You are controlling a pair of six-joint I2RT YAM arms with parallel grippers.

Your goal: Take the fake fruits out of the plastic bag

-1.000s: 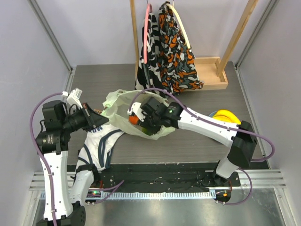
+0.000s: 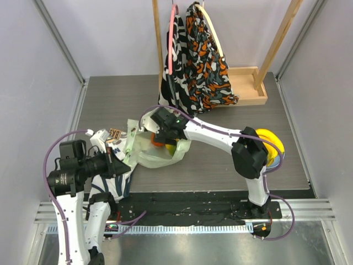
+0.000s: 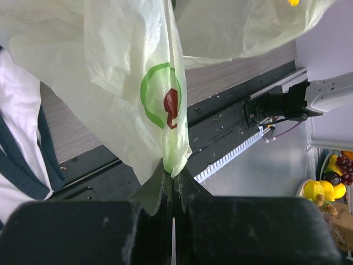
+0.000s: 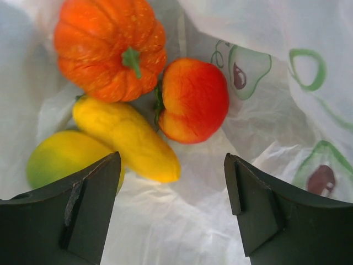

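The translucent bag (image 2: 149, 157) lies opened on the table, a corner (image 3: 165, 138) pinched in my left gripper, which is shut at the bag's left. My right gripper is open inside the bag, over an orange pumpkin (image 4: 110, 44), a red-orange fruit (image 4: 193, 99), a yellow squash (image 4: 138, 143) and a yellow-green fruit (image 4: 60, 160). In the top view the right arm hides much of the bag's inside.
A bowl (image 2: 273, 163) with bananas (image 2: 270, 138) stands at the right edge. Patterned bags (image 2: 201, 61) hang at the back beside a wooden stand (image 2: 248, 85). White striped cloth (image 2: 110, 187) lies at front left. Table space is clear right of the bag.
My left gripper has moved toward the front with the bag's corner. The right arm has shifted leftward, uncovering more of the bananas.
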